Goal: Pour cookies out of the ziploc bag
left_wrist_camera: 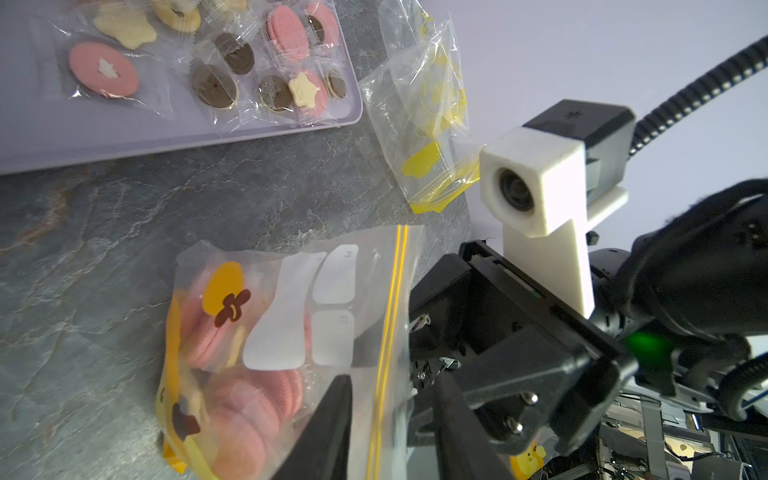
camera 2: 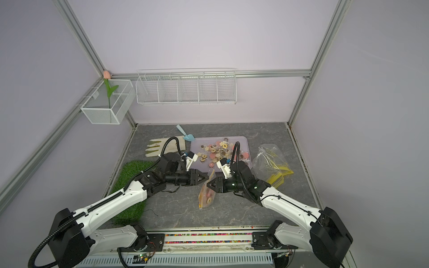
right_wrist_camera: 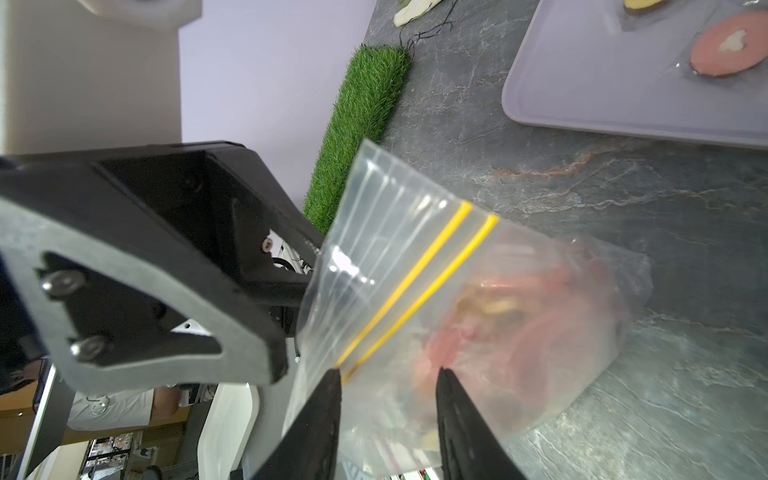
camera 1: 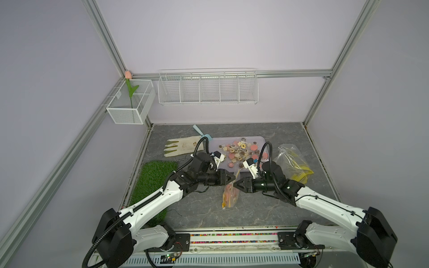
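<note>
A clear ziploc bag with yellow seal lines holds pink wrapped cookies; it stands tilted between my two grippers, its seal end up. My left gripper is at the bag's upper end from the left, fingers apart, with the seal edge in the gap in the left wrist view. From the right, my right gripper stands open at the same end; its fingers overlap the bag's lower part in the right wrist view. Whether either pair touches the plastic I cannot tell. Behind lies a lilac tray with loose wrapped cookies.
Another clear bag with yellow marks lies at the right. Grass mat, garden glove and blue trowel are on the left side. Front table area is mostly bare.
</note>
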